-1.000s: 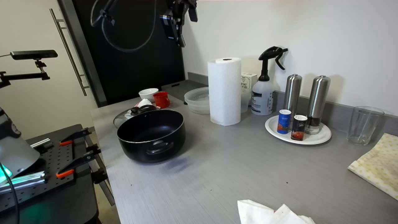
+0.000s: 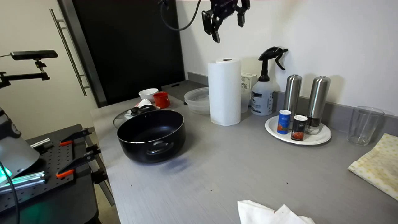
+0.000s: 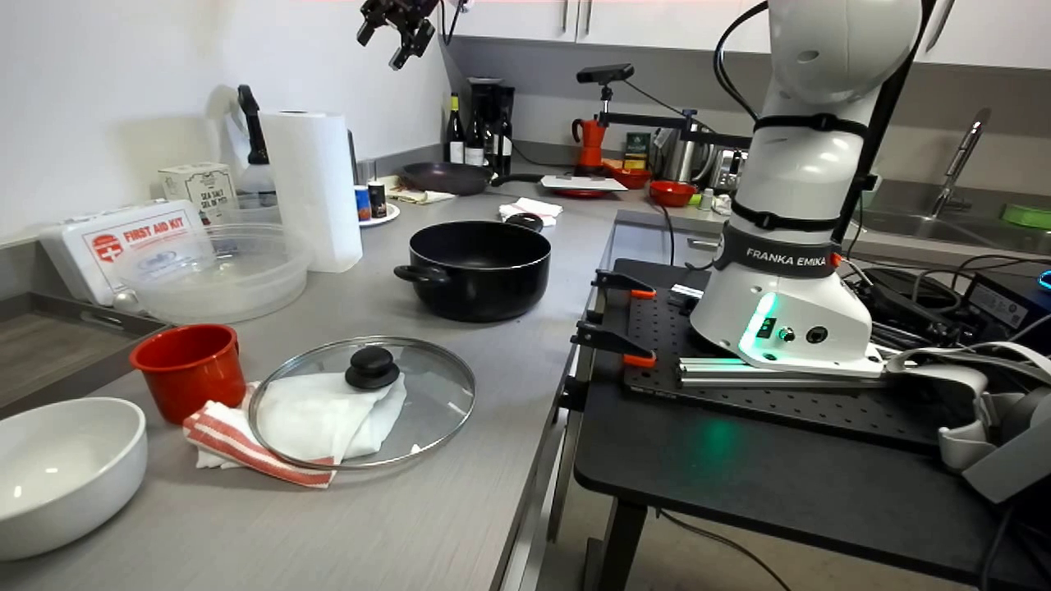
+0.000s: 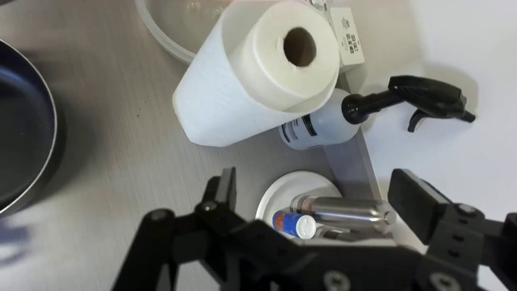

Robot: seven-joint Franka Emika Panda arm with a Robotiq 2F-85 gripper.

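High above the counter, near the wall, my gripper [image 2: 230, 31] stands open with nothing between its fingers. In the wrist view its two dark fingers [image 4: 225, 189] are spread wide, and the plate with the shakers shows far below, between them. On that white plate [image 2: 274, 128] stand a blue shaker [image 2: 284, 122], a dark shaker [image 2: 298, 128] and two steel mills [image 2: 293, 91]. A paper towel roll [image 2: 225, 93] is upright left of the plate, with a spray bottle [image 2: 262, 99] behind it. The black pot [image 2: 151, 136] sits uncovered and looks empty.
A glass lid [image 3: 433, 423] rests on a cloth beside a red mug [image 3: 194, 374] and a white bowl [image 3: 74, 473]. A clear glass [image 2: 363, 127] and a patterned cloth [image 2: 380, 164] are at the right. The counter's middle is free.
My gripper has moved right and slightly up in exterior view 1, from before the dark panel to above the paper towel roll and spray bottle. Objects on the counter have not moved.
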